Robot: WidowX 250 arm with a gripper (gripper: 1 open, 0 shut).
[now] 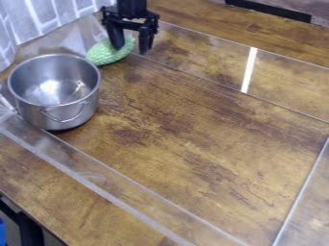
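The black gripper (131, 33) is at the top left, directly over a green oblong object (106, 55) that lies on the wooden surface behind a steel pot (54, 91). One dark finger comes down at or just in front of the green object; whether it touches, and whether the fingers are open or shut, is too small to tell. The pot stands at the left with its open top up and looks empty.
The wooden surface (199, 144) is clear across the middle and right. Clear straight-edged strips cross it along the left, back and right. A pale crumpled covering (26, 19) fills the upper left corner.
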